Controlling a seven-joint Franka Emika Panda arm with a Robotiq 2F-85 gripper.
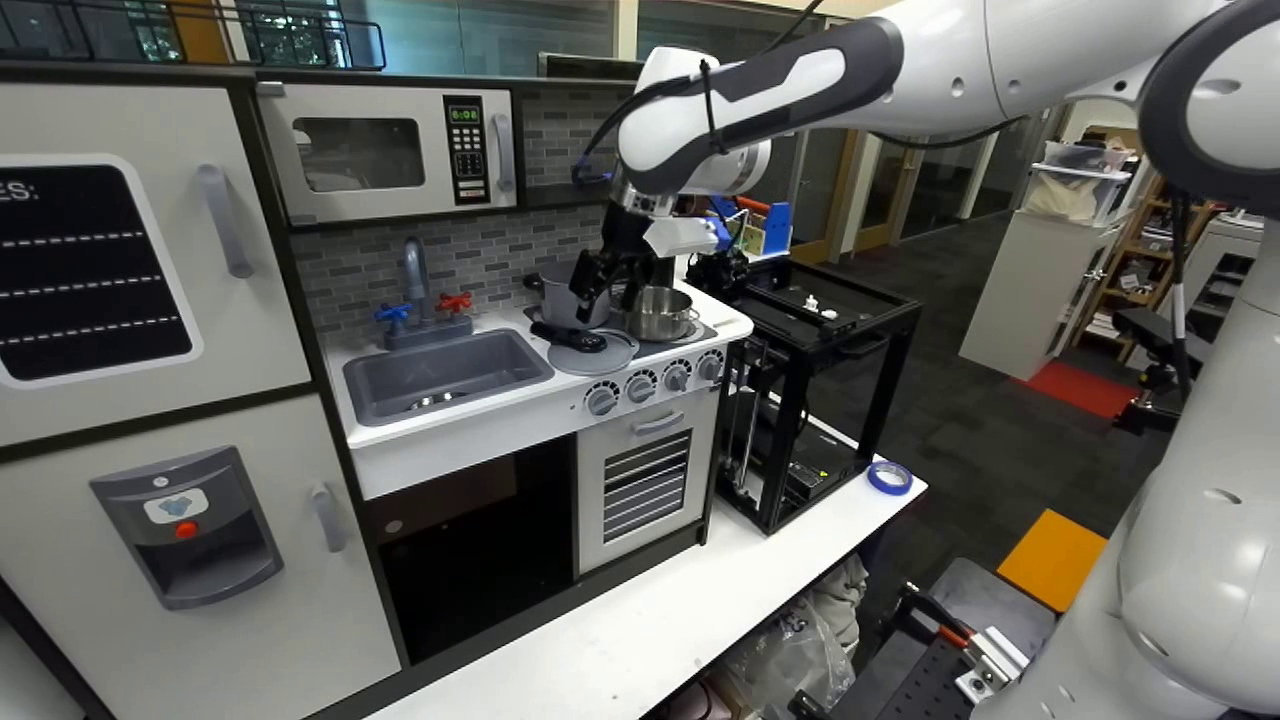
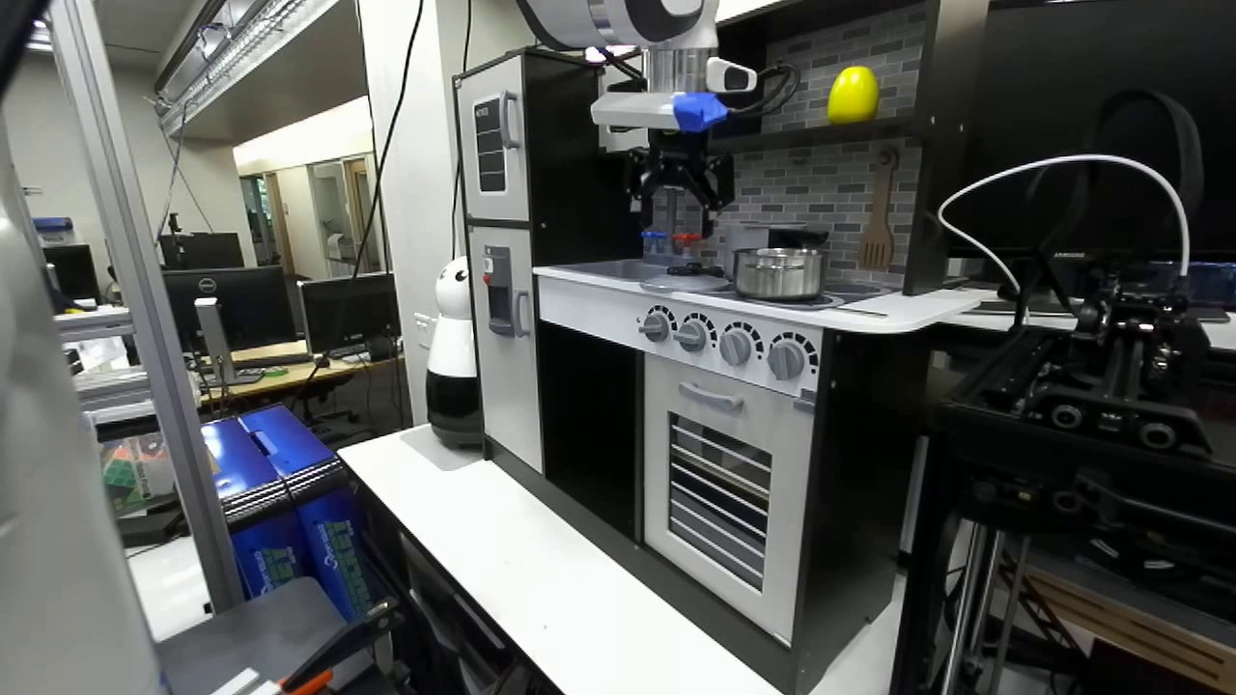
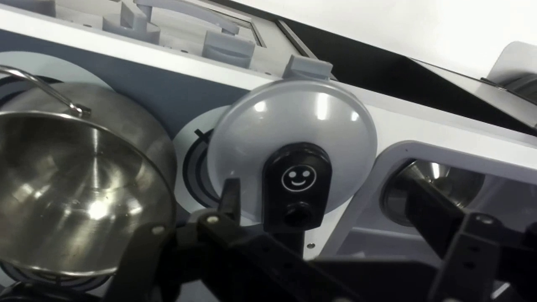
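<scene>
Above the toy stove, my gripper (image 2: 681, 220) hangs open, its black fingers spread with nothing between them. A grey lid (image 3: 297, 110) with a black, smiley-marked handle (image 3: 299, 186) lies flat on the front burner, beside the sink; the wrist view shows it beyond my fingers. Left of it in that view stands an open steel pot (image 3: 75, 196), empty inside. In the first exterior view a grey pot at the back of the stove is partly behind my fingers, and the steel pot sits to its right.
The grey sink (image 1: 446, 372) holds a shiny metal bowl (image 3: 438, 176). Behind rises the faucet (image 1: 415, 276) with red and blue taps. A shelf with a yellow object (image 2: 854, 95) overhangs the stove's back. A black-framed machine (image 1: 804, 372) stands beside the kitchen.
</scene>
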